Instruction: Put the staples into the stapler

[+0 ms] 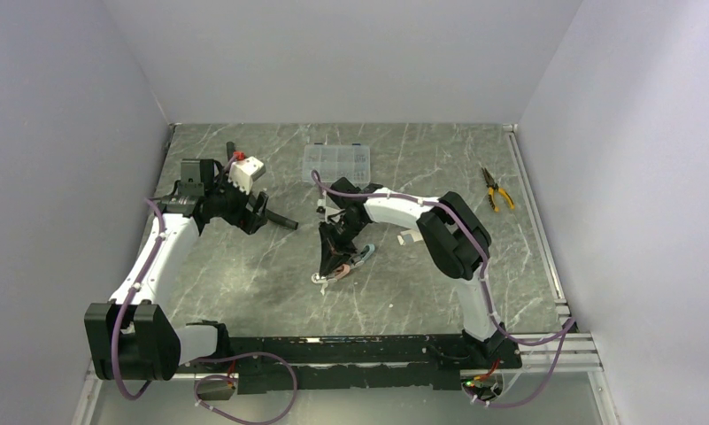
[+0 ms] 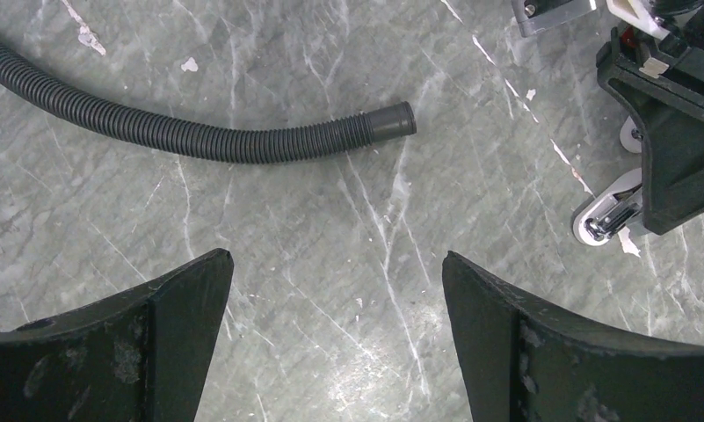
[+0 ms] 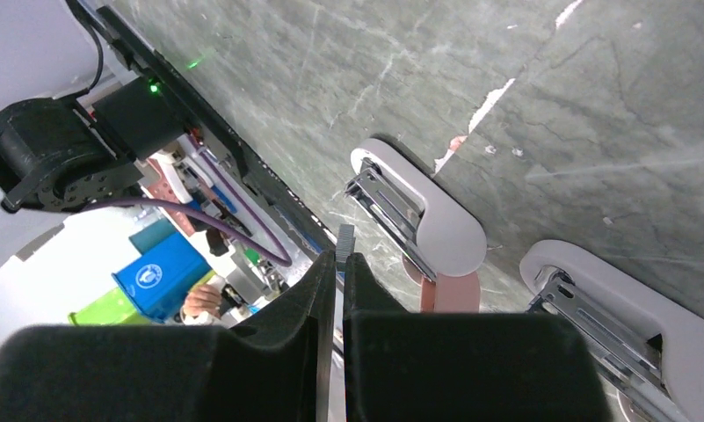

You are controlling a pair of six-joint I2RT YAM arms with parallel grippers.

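Two open staplers lie on the marble table. In the right wrist view, the nearer white stapler (image 3: 453,230) has its metal magazine exposed and a pink part at its base; the other stapler (image 3: 673,338) is partly cut off at lower right. My right gripper is shut on a small grey staple strip (image 3: 344,239), which sticks up from between the fingertips and appears beside the first stapler's magazine. From above, this gripper (image 1: 324,273) covers part of the stapler (image 1: 331,276). My left gripper stands open and empty over bare table.
A black corrugated hose (image 2: 260,145) lies ahead of the left gripper. At the back stands a clear compartment box (image 1: 336,161). Yellow-handled pliers (image 1: 496,189) lie far right, and a small pale piece (image 1: 410,237) rests beneath the right arm. The front centre is mostly free.
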